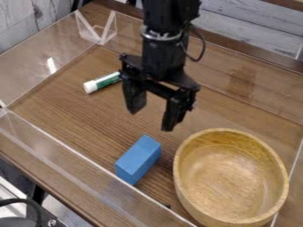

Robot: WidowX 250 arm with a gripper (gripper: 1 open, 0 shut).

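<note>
The black robot arm reaches in from the top, and its gripper (159, 112) hangs open over the middle of the wooden tray, with two separated dark finger assemblies and nothing visible between them. Below it, a blue block (138, 160) lies on the tray floor. To the lower right is a tan oval bowl (231, 177), empty. At upper left a white and green tube (102, 83) lies behind the arm, partly hidden.
The tray's left wall (30, 62) and a clear plastic piece (97, 27) at the upper left corner bound the space. The left and upper right parts of the floor are clear.
</note>
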